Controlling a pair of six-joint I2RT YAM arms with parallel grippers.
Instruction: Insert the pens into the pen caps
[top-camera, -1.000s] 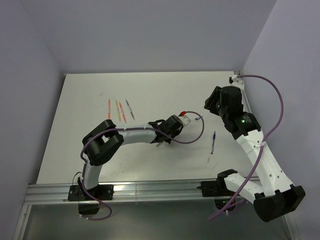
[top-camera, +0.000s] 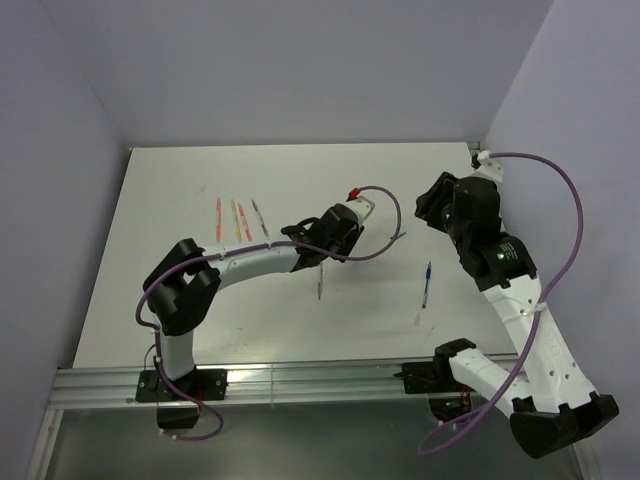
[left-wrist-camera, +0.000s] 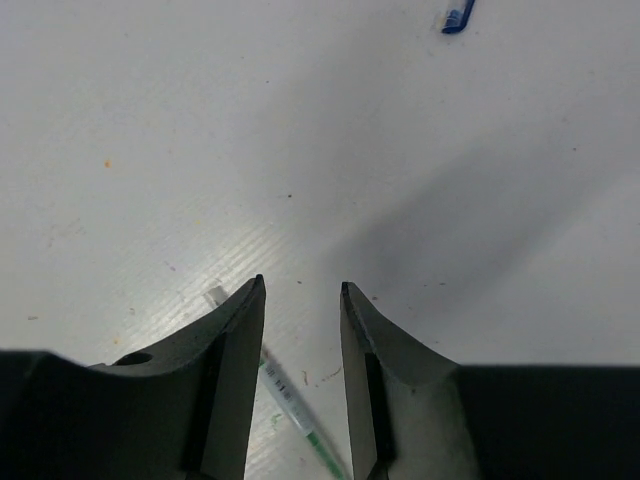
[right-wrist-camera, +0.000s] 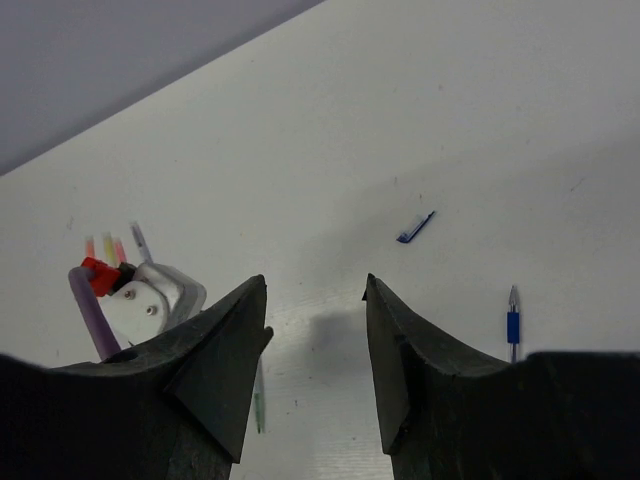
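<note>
My left gripper (top-camera: 348, 230) is at mid-table, open, over a pale pen (left-wrist-camera: 285, 395) with a green end, which lies apart from its fingers. A small blue cap-like piece (left-wrist-camera: 455, 18) lies beyond it. My right gripper is open and empty, raised over the table's right side. In the right wrist view the blue piece (right-wrist-camera: 416, 228) lies ahead, and a blue pen (right-wrist-camera: 513, 325) with a metal tip lies to the right.
Several orange, yellow and grey pens (top-camera: 243, 222) lie in a row at back left of the white table (top-camera: 170, 290). The front left and back middle are clear; walls border the sides and back.
My left gripper has moved back and slightly left, away from the pale pen, which now shows more fully in the top view. My right arm has shifted slightly rightward.
</note>
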